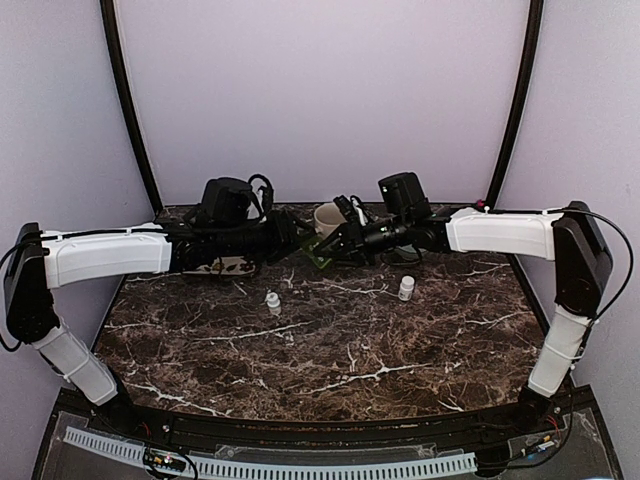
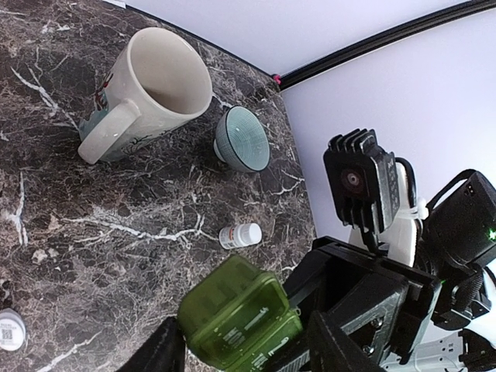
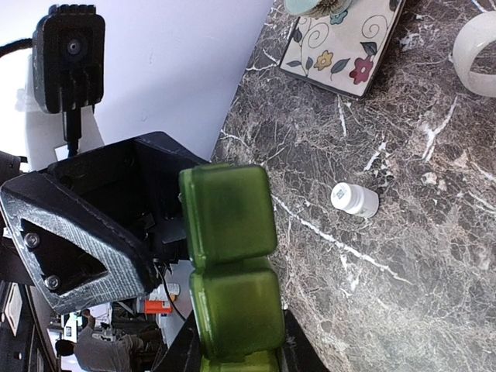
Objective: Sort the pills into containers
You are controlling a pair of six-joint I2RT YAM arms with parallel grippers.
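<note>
A green translucent pill box (image 1: 318, 250) (image 3: 229, 217) hangs above the table between the two grippers, with several compartments stacked in the right wrist view. My right gripper (image 1: 340, 248) is shut on it. My left gripper (image 1: 300, 232) is part open beside the box, its fingertips at the bottom of its wrist view. A small white bottle (image 1: 273, 305) stands on the left of the table, and another (image 1: 406, 288) (image 2: 239, 235) on the right. A white bottle (image 3: 353, 200) also shows in the right wrist view.
A white mug (image 1: 330, 214) (image 2: 116, 116) stands at the back, with a small teal cup (image 2: 240, 143) near it. A floral-patterned tray (image 3: 337, 50) lies on the marble table (image 1: 350, 350). The front of the table is clear.
</note>
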